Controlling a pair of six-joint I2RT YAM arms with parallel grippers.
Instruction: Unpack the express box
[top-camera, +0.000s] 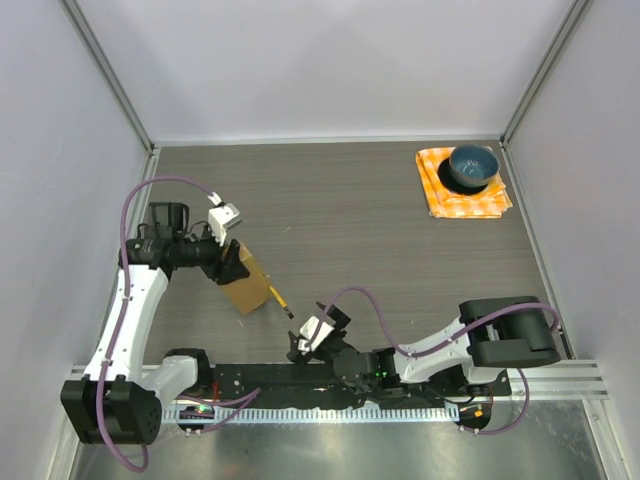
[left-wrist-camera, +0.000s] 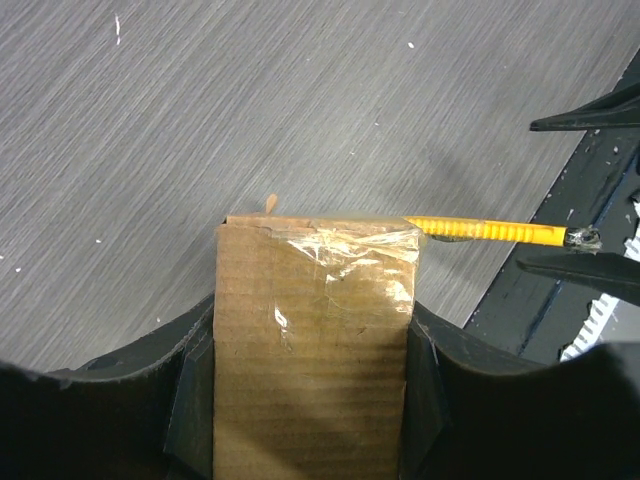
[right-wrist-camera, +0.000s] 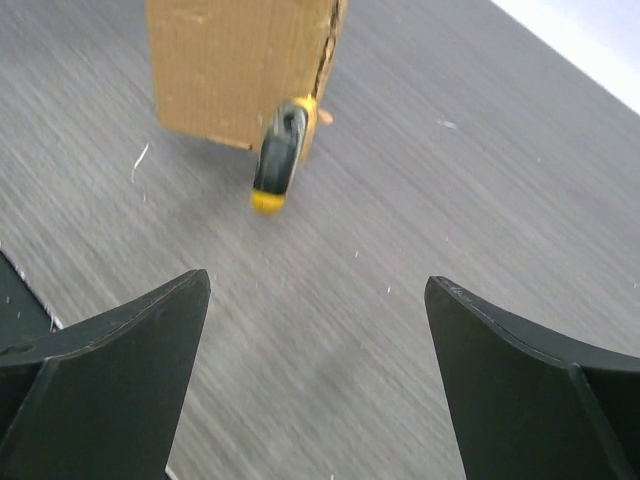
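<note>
A brown cardboard box (top-camera: 246, 284) hangs at a tilt on the left, with my left gripper (top-camera: 231, 262) shut on its sides. Clear tape glints on the box's upper end (left-wrist-camera: 350, 255) in the left wrist view. Out of that taped edge sticks a yellow cutter-like tool (left-wrist-camera: 490, 230), its dark end (right-wrist-camera: 280, 150) pointing toward my right gripper (top-camera: 314, 332). That gripper is open, its two dark fingers (right-wrist-camera: 150, 350) wide apart with only bare table between them. A gap separates it from the tool. Whether the tape is cut cannot be seen.
At the far right, a blue bowl (top-camera: 473, 165) and a dark plate (top-camera: 450, 178) rest on an orange checked cloth (top-camera: 465, 207). The middle of the grey table (top-camera: 370, 220) is clear; white walls enclose it.
</note>
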